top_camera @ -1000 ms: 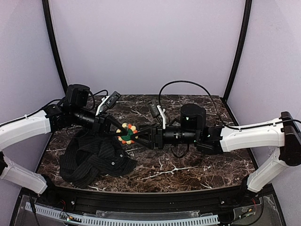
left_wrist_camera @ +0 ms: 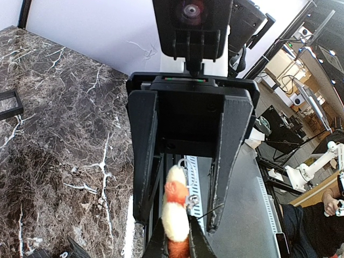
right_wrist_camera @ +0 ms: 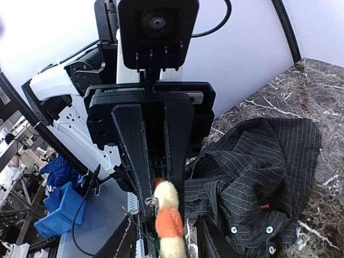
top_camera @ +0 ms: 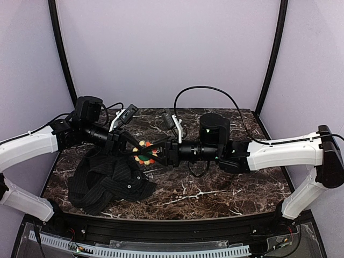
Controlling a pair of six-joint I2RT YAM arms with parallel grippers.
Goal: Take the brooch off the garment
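Observation:
In the top view the flower brooch [top_camera: 144,158], with orange and cream petals and a green centre, is held in the air between my two grippers, seen edge-on as a fuzzy band [right_wrist_camera: 170,223] in the right wrist view. My left gripper [top_camera: 134,148] is shut on it. My right gripper [top_camera: 156,150] has its fingertips at the brooch from the other side; whether they grip it is hidden. A small metal fitting [left_wrist_camera: 192,201] sticks out beside the petals. The dark pinstriped garment [top_camera: 107,183] lies crumpled on the table, below the left arm.
The marble table [top_camera: 226,199] is clear at the front right, but a small black frame lies behind the arms. Its front edge has a black rail. Both arms sit close together over the middle of the table.
Since a second ago my right gripper has moved left and slightly up, closer onto the brooch and my left gripper. The left arm and garment look unchanged.

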